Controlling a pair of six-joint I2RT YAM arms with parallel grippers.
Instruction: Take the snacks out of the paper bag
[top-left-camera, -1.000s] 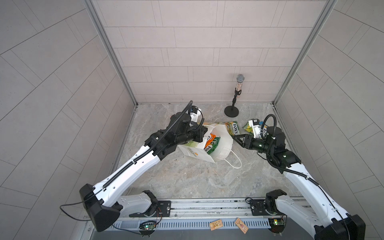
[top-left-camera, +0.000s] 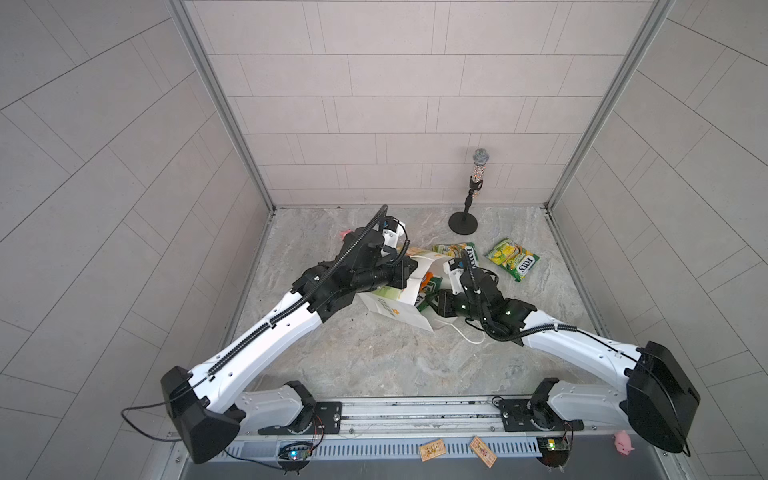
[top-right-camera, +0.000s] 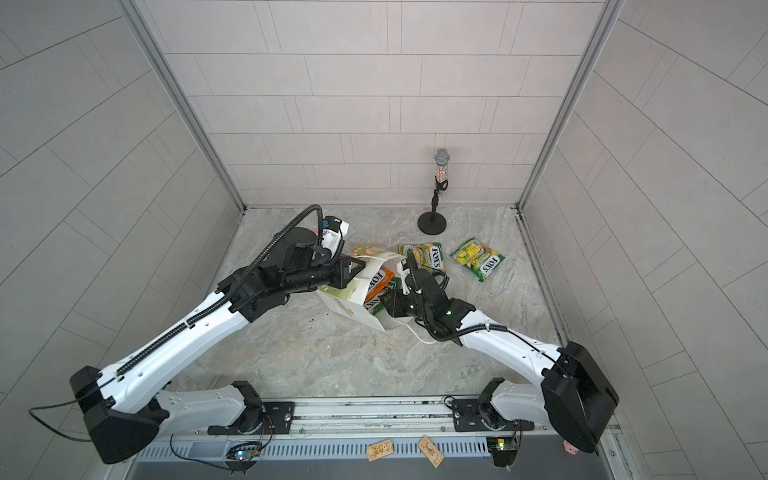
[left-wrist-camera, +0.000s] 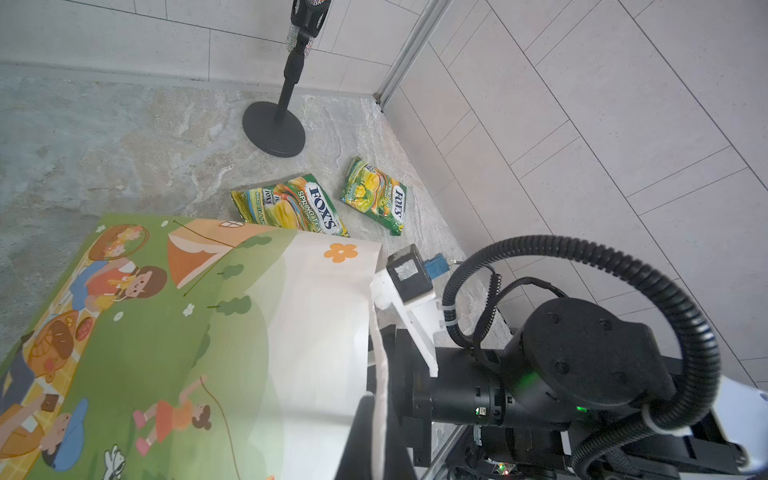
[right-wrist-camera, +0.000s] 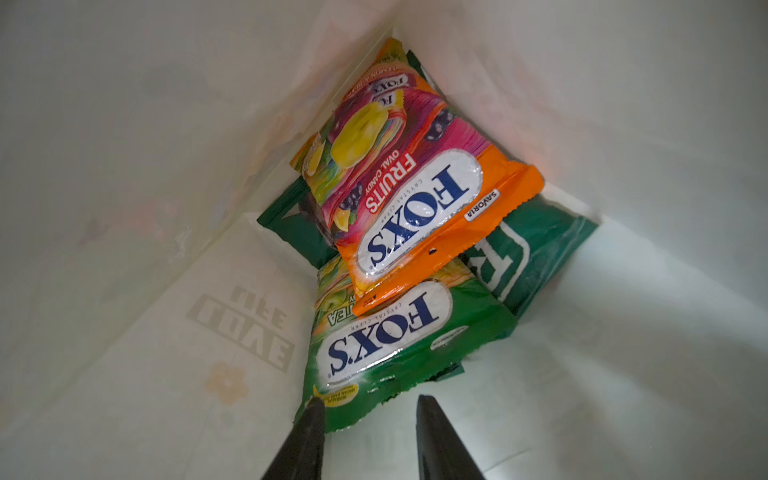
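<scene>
The paper bag (left-wrist-camera: 232, 320) lies on its side with its mouth toward the right arm. My left gripper is shut on the thin rim of the bag. In the right wrist view I look into the bag. A purple and orange Fox's pack (right-wrist-camera: 420, 196) lies on top of a green Fox's pack (right-wrist-camera: 384, 340), with a dark green pack (right-wrist-camera: 532, 244) partly hidden beneath. My right gripper is at the bag's mouth, fingers apart and empty, pointing at the packs. Outside lie two green-yellow Fox's packs, a nearer one (left-wrist-camera: 292, 206) and a farther one (left-wrist-camera: 374, 196).
A microphone on a black stand (top-left-camera: 462, 221) stands at the back of the table. A white cord handle (top-left-camera: 472, 337) loops from the bag beside the right gripper. The front of the tabletop (top-left-camera: 376, 360) is clear.
My right gripper has moved left, from beside the bag to inside its mouth. The left arm shows little movement and the bag stays nearly in place.
</scene>
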